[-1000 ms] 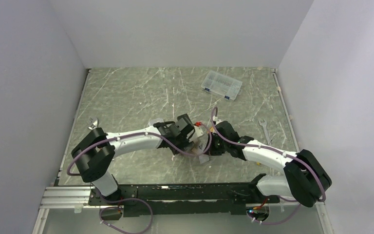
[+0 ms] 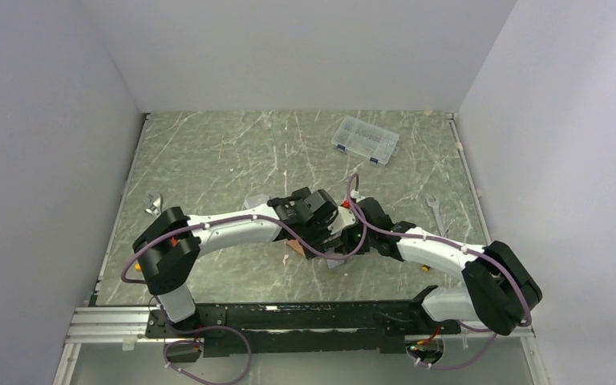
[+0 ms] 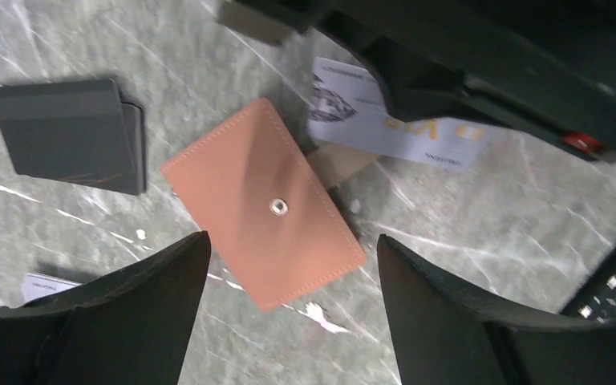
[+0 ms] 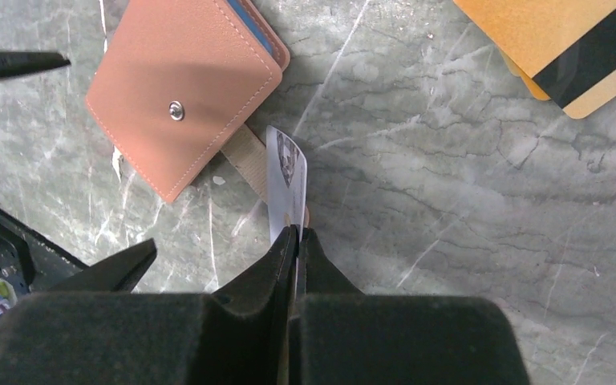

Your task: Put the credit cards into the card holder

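The pink leather card holder (image 3: pixel 249 200) lies on the marble table between my arms, a strap out from its side. In the left wrist view my left gripper hangs over it with fingers apart and nothing between them. My right gripper is shut on a light silver card, which stands edge-on beside the holder; the left wrist view shows its printed face (image 3: pixel 393 128). Dark cards (image 3: pixel 64 132) lie on the other side of the holder, and gold cards (image 4: pixel 549 44) lie farther off.
A clear plastic case (image 2: pixel 365 140) sits at the back. Wrenches (image 2: pixel 435 210) lie at both sides. The two arms are very close together over the middle; the back left of the table is clear.
Compared with a second ago, my left arm has moved right and toward my right gripper. The right arm has barely moved.
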